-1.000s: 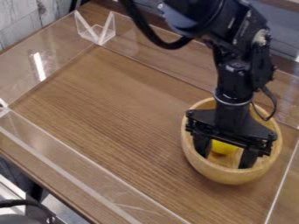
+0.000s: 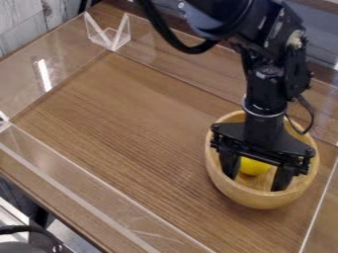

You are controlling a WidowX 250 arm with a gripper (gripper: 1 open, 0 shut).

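Observation:
My black gripper (image 2: pixel 254 163) reaches down from the top right into a cream bowl (image 2: pixel 264 200) on the right of the wooden table. Its fingers are open, lowered inside the bowl around a small yellow object (image 2: pixel 255 166), which is partly hidden by the gripper. Whether the fingers touch it I cannot tell.
The wooden table (image 2: pixel 106 128) is bare across the middle and left. A small clear plastic piece (image 2: pixel 106 35) sits at the back left, and a dark cable runs off the lower left edge.
The gripper has shifted very slightly within the bowl; otherwise little visibly differs.

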